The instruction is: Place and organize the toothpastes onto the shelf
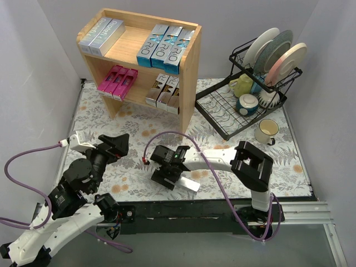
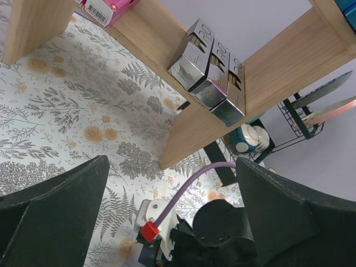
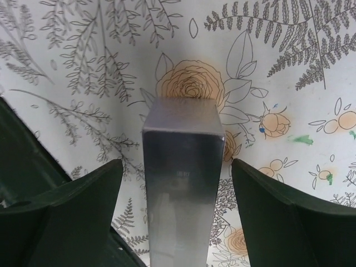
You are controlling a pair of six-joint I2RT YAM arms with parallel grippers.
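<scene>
One silver toothpaste box (image 1: 189, 184) lies on the patterned tabletop near its front edge. In the right wrist view that box (image 3: 182, 183) stretches between the two fingers of my right gripper, with a gap showing on both sides, so the fingers are part open around it. My left gripper (image 1: 115, 146) is open and empty over the left of the table. On the wooden shelf (image 1: 133, 38), pale boxes (image 1: 103, 36) and blue boxes (image 1: 164, 48) fill parts of the upper level. Pink boxes (image 1: 117, 82) and dark silver boxes (image 1: 163, 93) sit on the lower level.
A black dish rack (image 1: 222, 125) with plates and cups stands at the back right, and a cream mug (image 1: 267, 131) is beside it. Bare shelf shows between the box groups on both levels. Purple cables loop over both arms.
</scene>
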